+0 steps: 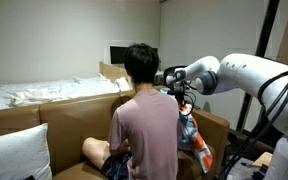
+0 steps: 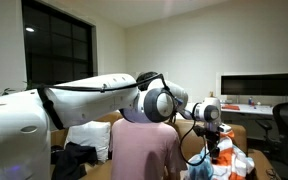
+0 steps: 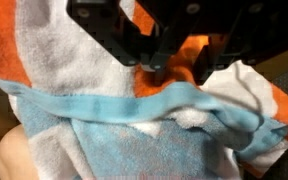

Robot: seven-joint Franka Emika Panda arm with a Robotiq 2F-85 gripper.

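A towel with white, orange and light blue areas [image 3: 149,140] fills most of the wrist view. In exterior view 2 the towel [image 2: 236,160] lies draped over the right part of the brown sofa, and in exterior view 1 it hangs down [image 1: 192,135] to the right of the seated person. My gripper points down at the towel, its dark fingers [image 3: 156,62] part open. Orange cloth shows in the gap between them, close to a light blue hem; whether the fingers press on it is hard to see.
Close to the arm, a person in a pink shirt [image 1: 149,135] sits on the brown sofa [image 1: 69,130]. A white pillow [image 1: 18,153] lies at the left. Behind stand a bed [image 1: 44,97] and a desk with a monitor [image 2: 248,85].
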